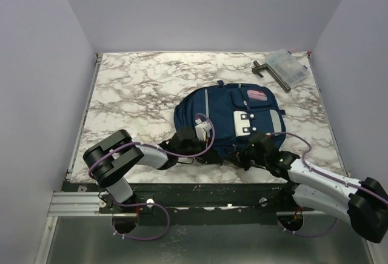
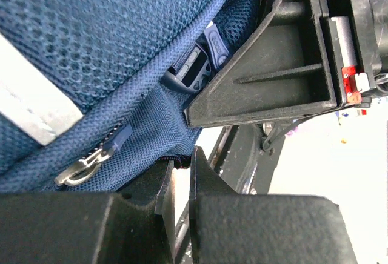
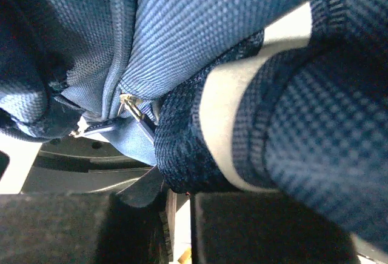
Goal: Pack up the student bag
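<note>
The navy backpack [image 1: 212, 106] lies at the table's front. My left gripper [image 1: 209, 155] is shut on a zipper pull at its near edge, beside another, silver one [image 2: 82, 167]. My right gripper [image 1: 236, 158] is at the same edge, right of the left one; its black body fills the upper right of the left wrist view. In the right wrist view, bag fabric with a pale strip [image 3: 224, 118] and zipper pulls [image 3: 136, 109] crowds over its fingertips; how far apart they stand is unclear.
A clear plastic case [image 1: 286, 65] and a dark angled tool [image 1: 273, 73] lie at the back right. The marble table [image 1: 133, 82] is free at the back and left. The table's front edge runs just below both grippers.
</note>
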